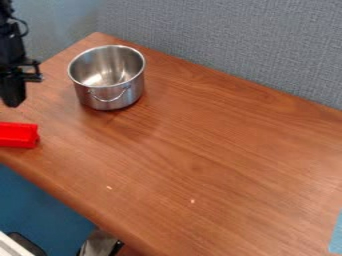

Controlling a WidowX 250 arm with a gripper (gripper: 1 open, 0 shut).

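A steel pot (pixel 107 85) with a wire handle stands near the back left of the wooden table. A red block (pixel 16 134) lies at the table's left edge, below and left of the pot. My black gripper (pixel 18 88) is at the left edge of the view, left of the pot and above the red block, partly cut off; whether it is open or shut is not clear.
The middle and right of the table are clear. A grey padded wall (pixel 241 45) runs along the back. Past the front edge lies a blue surface (pixel 40 205) with some objects at the bottom left.
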